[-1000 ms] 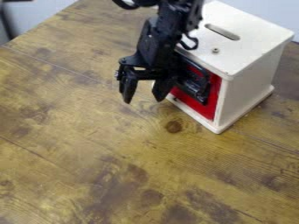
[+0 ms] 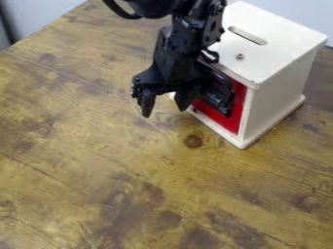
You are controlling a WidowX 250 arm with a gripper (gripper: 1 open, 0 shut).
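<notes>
My black gripper [image 2: 164, 103] hangs in front of a white wooden box [image 2: 274, 88] with a slot and a small knob on top. The box's red front [image 2: 224, 119] holds a black part [image 2: 224, 91], partly hidden behind the arm. The gripper's two fingers point down, spread apart, just left of the box front, with nothing visible between them.
The wooden table [image 2: 92, 175] is clear across the left and front. A light wall or edge shows at the top left and top right behind the table.
The arm has shifted slightly. The box looks unchanged.
</notes>
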